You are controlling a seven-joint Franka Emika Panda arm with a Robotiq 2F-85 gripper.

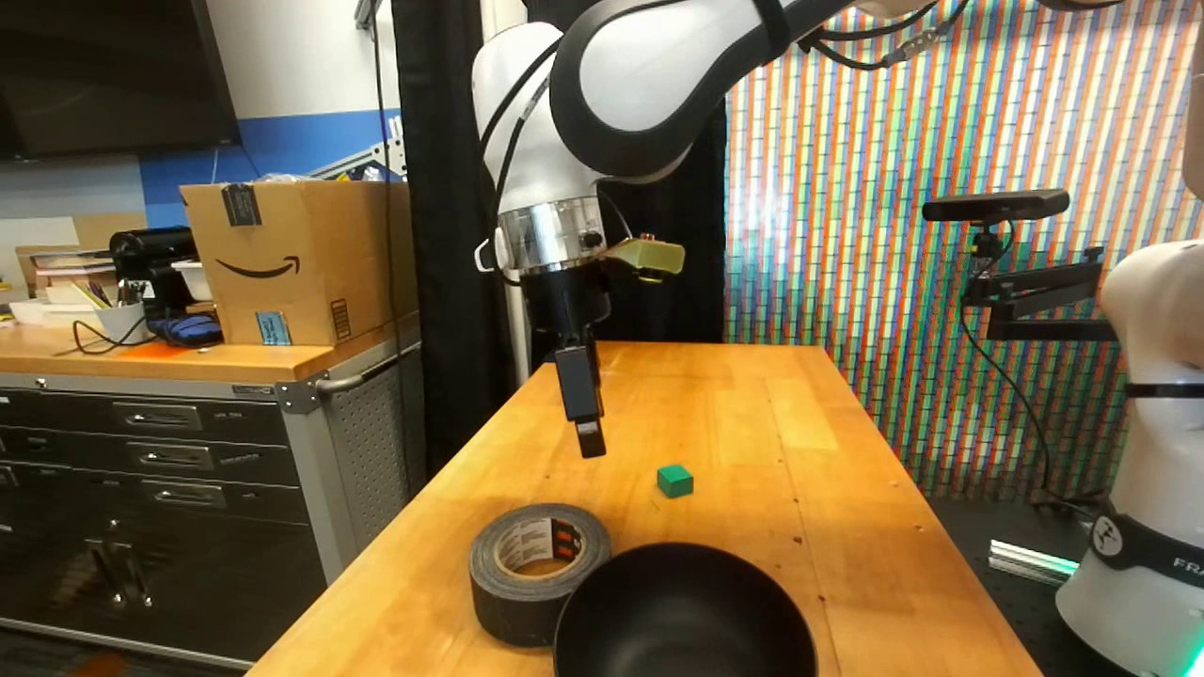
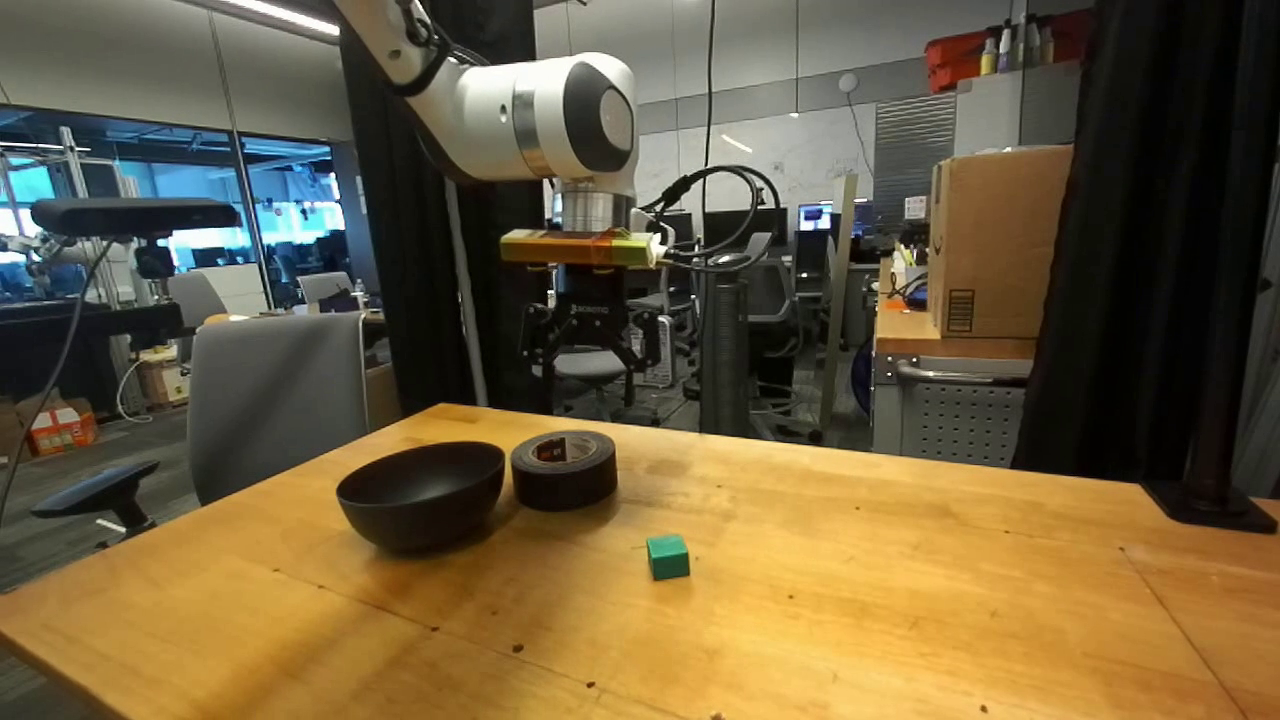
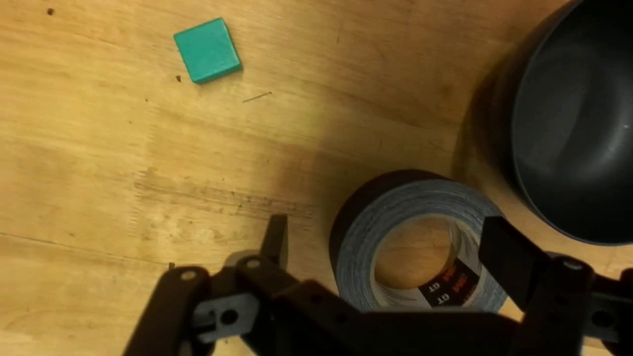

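Observation:
My gripper hangs open above the table, its two fingers spread wide and nothing between them. In the wrist view a roll of dark duct tape lies below, within the span between the fingers but lower down on the tabletop. A black bowl stands upright beside the roll, and its inside looks empty. The small green block rests alone on the wood, apart from both; the wrist view has it at the upper left.
The wooden table has wide clear room around the green block. A cardboard box sits on a separate workbench at the left in exterior view 1. A black stand base is at the table's far corner.

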